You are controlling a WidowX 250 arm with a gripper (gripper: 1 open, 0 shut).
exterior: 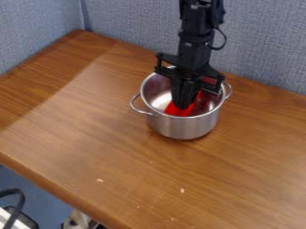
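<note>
A steel pot (180, 126) with wire handles stands on the wooden table (96, 143), right of its middle. Inside it lies a red object (177, 109), mostly hidden by the black gripper (187, 91), which reaches down into the pot from above. The gripper appears shut on the red object, though its fingertips are partly hidden.
The table is clear to the left, right and front of the pot. Grey padded walls stand behind and at the left. A cable (17, 201) shows at the lower left, off the table.
</note>
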